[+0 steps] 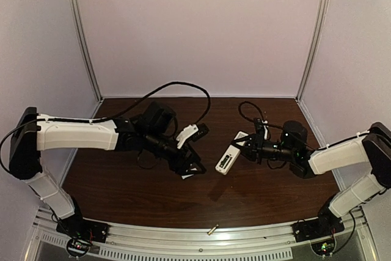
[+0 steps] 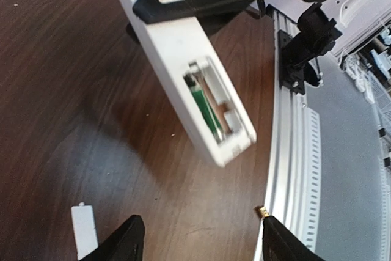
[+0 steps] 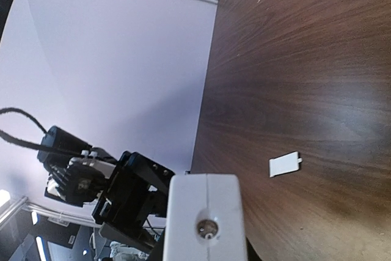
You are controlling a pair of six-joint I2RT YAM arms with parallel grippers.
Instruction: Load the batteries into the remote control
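My right gripper [image 1: 243, 140] is shut on the white remote [image 1: 225, 164], held tilted above the table with its battery bay facing up. A green battery [image 2: 204, 105] lies in the bay, with an empty space beside it. My left gripper stands open just left of the remote, nothing between its fingers. A small brass-coloured battery [image 1: 213, 228] lies at the table's front edge, by the metal rail. The white battery cover [image 2: 84, 227] lies flat on the table, partly hidden under my left gripper in the top view.
The wooden table [image 1: 116, 194] is otherwise clear. A metal rail [image 1: 201, 233] runs along the front edge, with the walls of the white enclosure at back and sides.
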